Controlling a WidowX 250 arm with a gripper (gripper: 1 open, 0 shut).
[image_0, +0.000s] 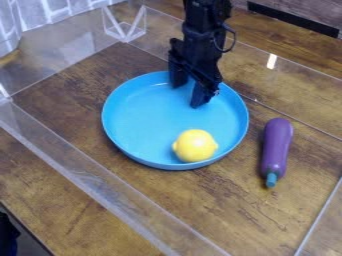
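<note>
A black robot gripper (191, 78) reaches down from the top of the view over the back of a blue plate (147, 120), its fingers spread open at or just above the plate's rear part; whether they touch it is unclear. A round yellow object (195, 145) lies on the front right of the plate, well apart from the gripper. No held object is visible between the dark fingers.
A purple eggplant-like object (277, 148) with a teal tip lies right of the plate on the wooden table (160, 215). Pale clear edging runs along the upper left and lower left. The front of the table is clear.
</note>
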